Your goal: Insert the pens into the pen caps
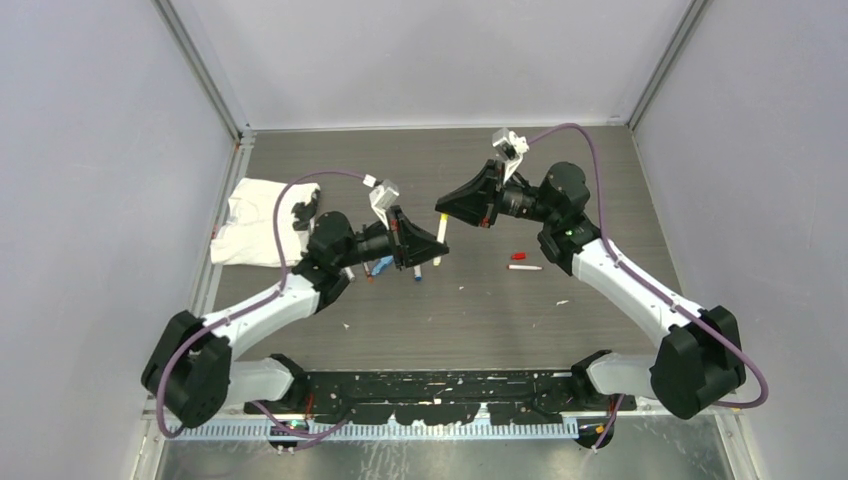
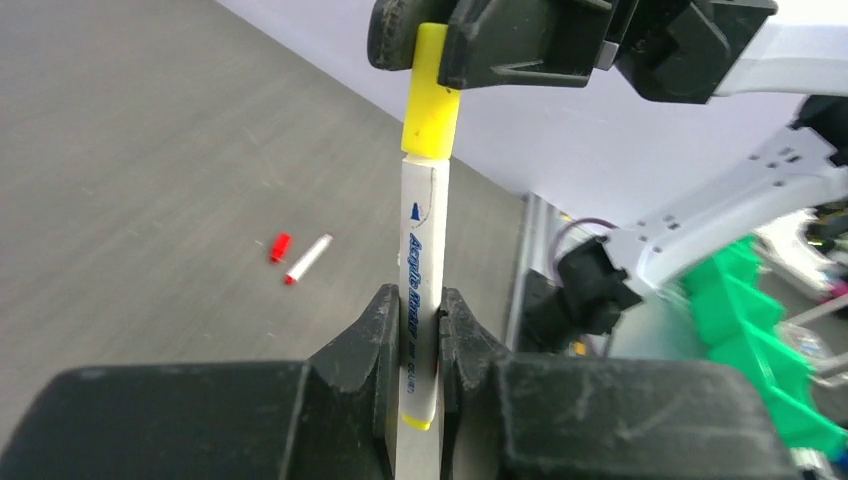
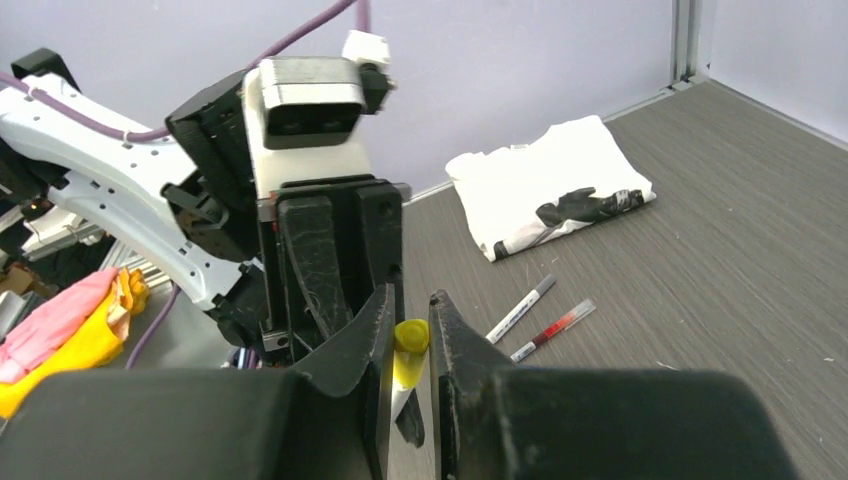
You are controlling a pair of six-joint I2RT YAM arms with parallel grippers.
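Between the two arms, my left gripper [image 1: 443, 249] is shut on a white marker pen [image 2: 416, 240] with dark lettering, held upright in the left wrist view. A yellow cap [image 2: 430, 105] is lined up with the pen's upper end and touches it. My right gripper [image 1: 440, 211] is part open, with its fingers on either side of the cap's top; in the right wrist view the yellow end [image 3: 411, 336] shows between them. On the table lie a white pen with a red tip [image 2: 309, 258] and, close by, a loose red cap [image 2: 280, 247].
Several more pens, among them a red one [image 3: 553, 330] and a white one [image 3: 521, 307], lie under the left arm. A white cloth [image 1: 262, 222] is at the far left. Bare table [image 1: 570, 190] surrounds the red cap and the white pen beside it.
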